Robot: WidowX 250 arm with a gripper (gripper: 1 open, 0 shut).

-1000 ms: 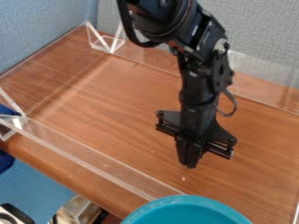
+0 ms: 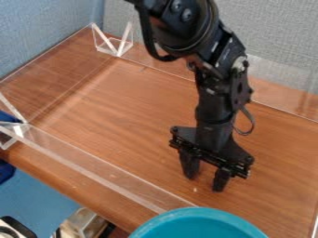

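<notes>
The black robot arm reaches down from the top of the view to the right half of the wooden floor. Its gripper (image 2: pixel 204 176) hangs low over the wood, its two dark fingers standing apart with nothing visible between them. A cyan bowl (image 2: pixel 199 221) sits at the bottom edge, just in front of the gripper and partly cut off by the frame.
A clear plastic wall (image 2: pixel 93 169) runs along the near edge, with white corner brackets (image 2: pixel 13 133) at left and at the back. Blue items (image 2: pixel 6 170) and assorted objects lie outside at lower left. The wooden floor (image 2: pixel 99 107) is otherwise bare.
The gripper's fingers have moved apart from close together, and the gripper has come slightly lower, toward the bowl.
</notes>
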